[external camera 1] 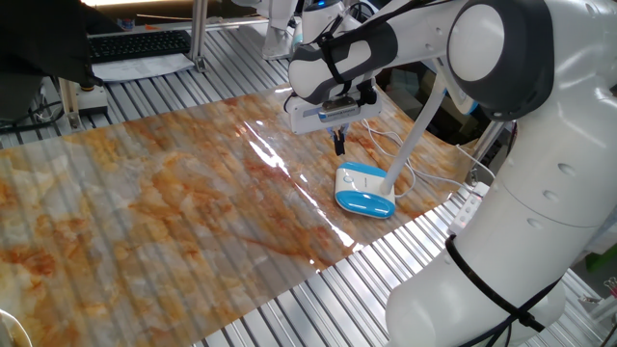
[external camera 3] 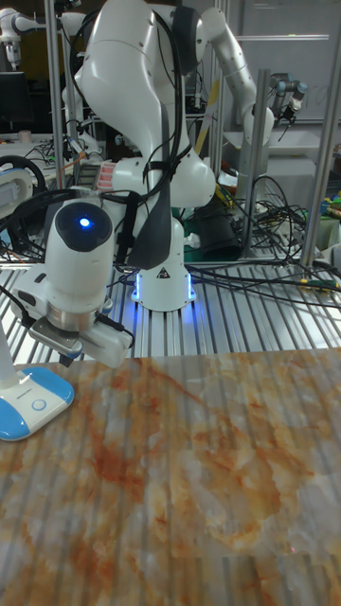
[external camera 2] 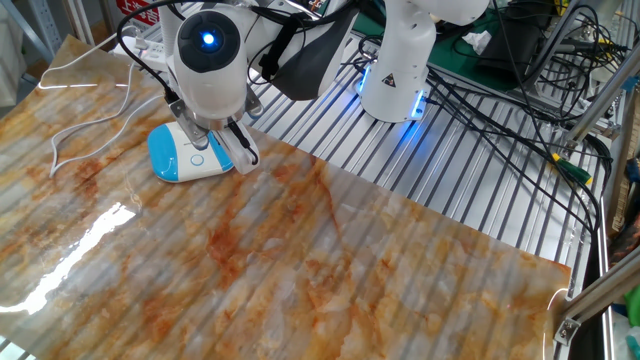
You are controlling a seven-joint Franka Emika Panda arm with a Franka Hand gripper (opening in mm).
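A white and blue desk lamp stands on the marbled sheet, its base [external camera 1: 364, 203] low and rounded, its white neck [external camera 1: 416, 140] rising to the right. My gripper [external camera 1: 339, 151] hangs just above and behind this base in exterior view 1, fingers together at the middle of the hand, so it looks shut. Nothing shows between them. From exterior view 2, the lamp base [external camera 2: 170, 155] lies beside and partly behind the hand, and the fingertips are hard to make out. Exterior view 3 has the lamp base [external camera 3: 35, 404] at the left edge, close to the hand [external camera 3: 76, 318].
The marbled sheet [external camera 1: 164, 212] is otherwise bare, with wide free room. A white cable [external camera 2: 90, 130] curls behind the lamp. A keyboard [external camera 1: 140, 45] sits at the far left. Metal slats [external camera 1: 318, 299] border the sheet, and black cables [external camera 2: 520, 150] lie beyond the robot's base.
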